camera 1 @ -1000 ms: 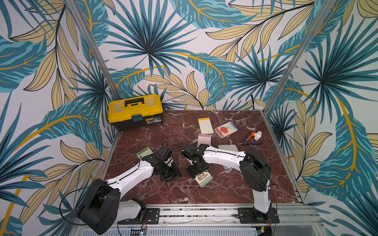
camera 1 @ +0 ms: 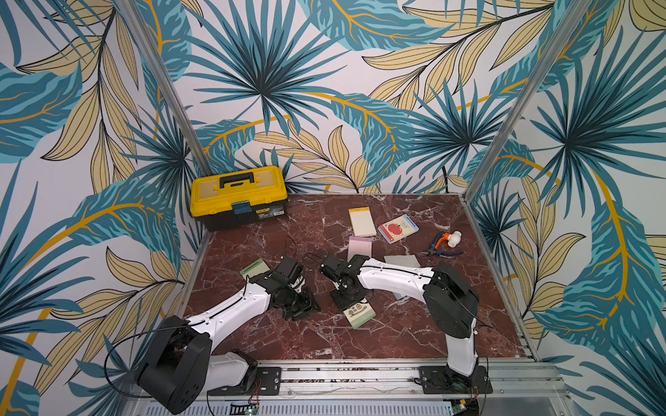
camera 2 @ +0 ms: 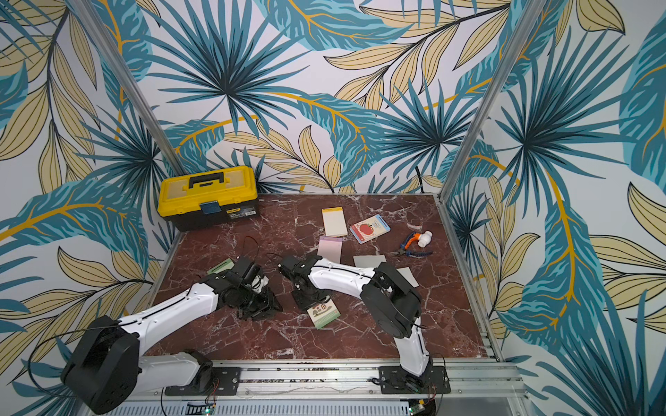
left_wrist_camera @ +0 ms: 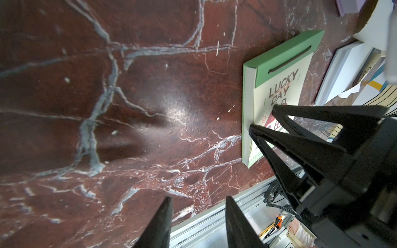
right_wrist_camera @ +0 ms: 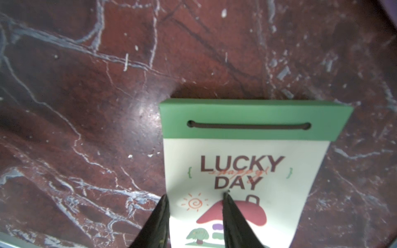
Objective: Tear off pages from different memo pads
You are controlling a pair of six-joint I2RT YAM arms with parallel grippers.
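Observation:
The "LUCKY DAY" memo pad (right_wrist_camera: 248, 165), cream with a green binding, lies flat on the dark red marbled table. My right gripper is open over it. In the right wrist view, one fingertip lines up with the pad's left edge and the other with its printed cover. From the side, the left wrist view has the right fingertips (left_wrist_camera: 253, 129) at the edge and cover of this pad (left_wrist_camera: 285, 91); contact is unclear. My left gripper stands open above bare table to the left of the pad, nothing between its fingers.
A yellow pad (camera 1: 361, 222), a tomato-cover pad (camera 1: 398, 228) and a pink pad (camera 1: 359, 247) lie farther back. Pliers (camera 1: 444, 253) are at the right, a green pad (camera 1: 254, 268) behind the left arm. A yellow toolbox (camera 1: 239, 197) occupies the back left corner.
My right gripper and the pad beside it have shifted very slightly in the top left view. The left arm looks still.

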